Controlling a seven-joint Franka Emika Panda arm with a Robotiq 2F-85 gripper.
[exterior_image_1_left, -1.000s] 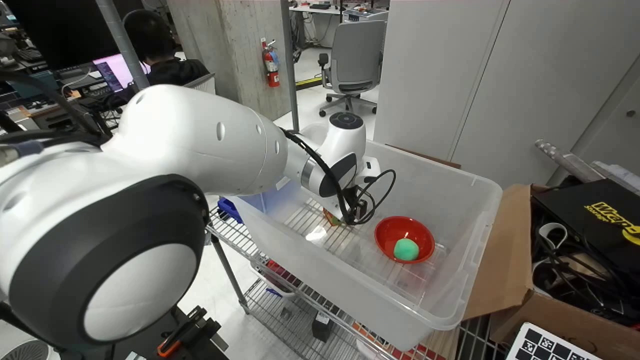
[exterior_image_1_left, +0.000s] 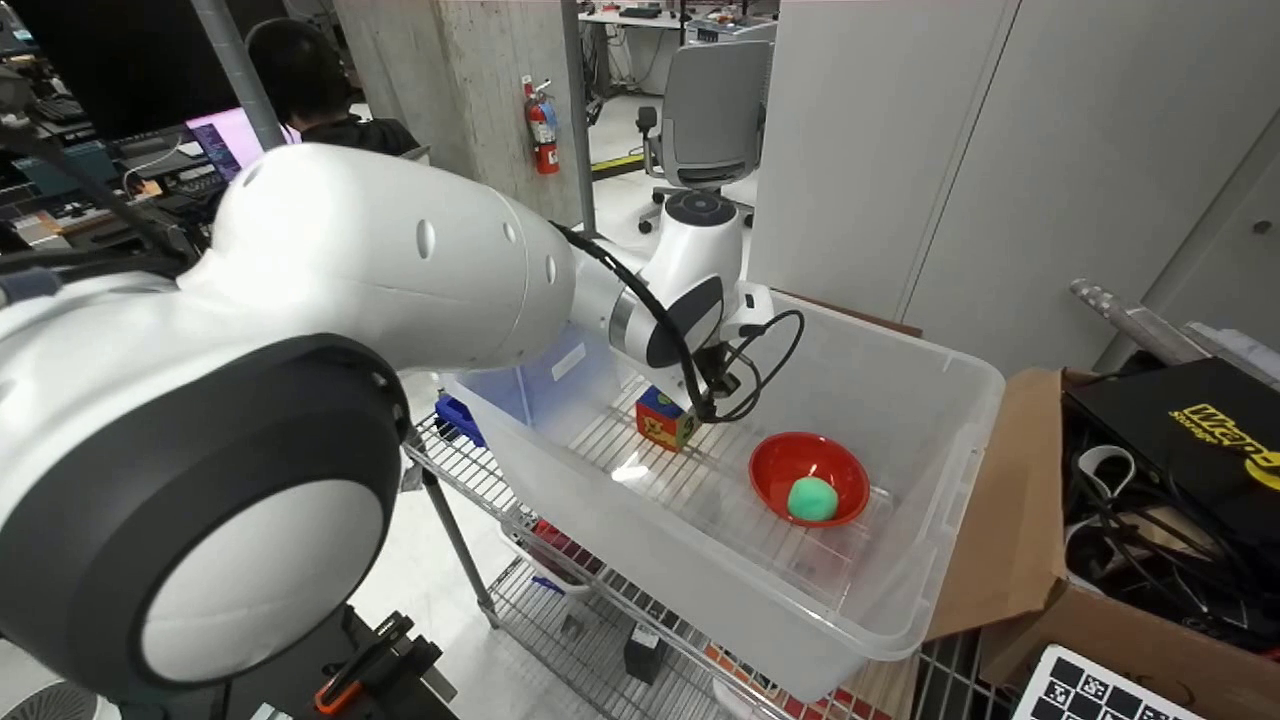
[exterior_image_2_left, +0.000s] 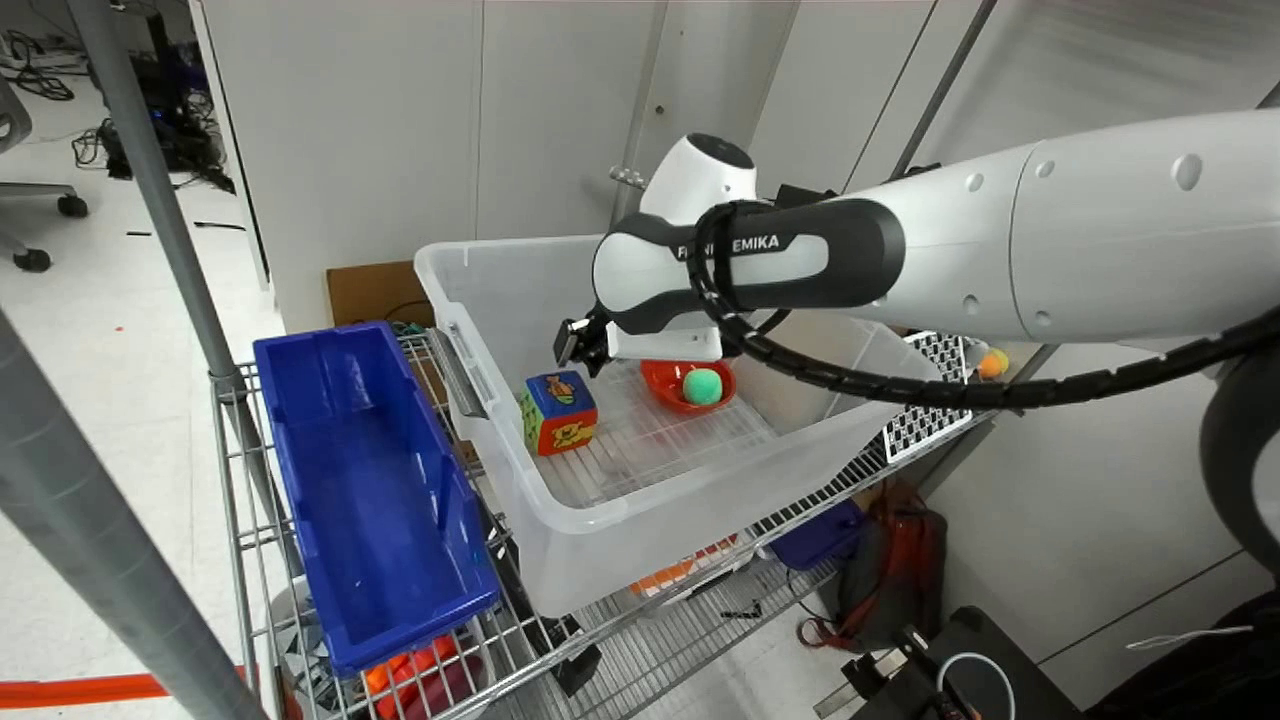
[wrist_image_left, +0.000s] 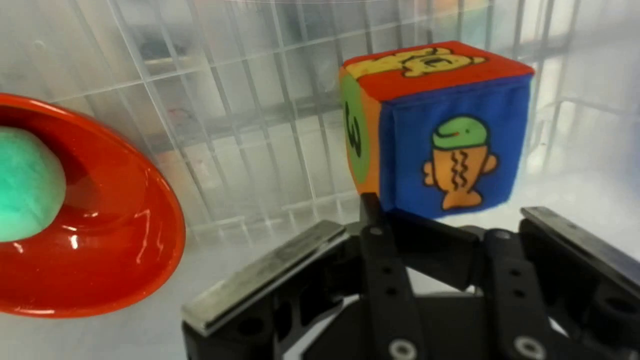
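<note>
A soft cube (wrist_image_left: 462, 144) with blue, red, orange and green printed faces rests on the floor of the clear plastic bin (exterior_image_2_left: 642, 516). My gripper (exterior_image_2_left: 582, 343) hangs above the cube inside the bin, shut, with nothing seen held between its fingers. In the wrist view the gripper partly overlaps the cube's lower edge; the cube lies below it, apart from the fingers. Beside the cube stands a red bowl (exterior_image_1_left: 774, 462) holding a green ball (exterior_image_1_left: 812, 499); both show at the left of the wrist view.
The bin sits on a wire shelf. An empty blue tray (exterior_image_2_left: 378, 516) lies beside it on the shelf. A cardboard box (exterior_image_1_left: 1002, 504) of cables stands next to the bin's other end. Bin walls surround my gripper; the floor between cube and bowl is clear.
My gripper has just missed the soft cube; its fingers closed without getting hold of it. My arm has risen, with the gripper slightly farther right in exterior view 1. More of the cube now shows there. The bowl and ball have not moved.
</note>
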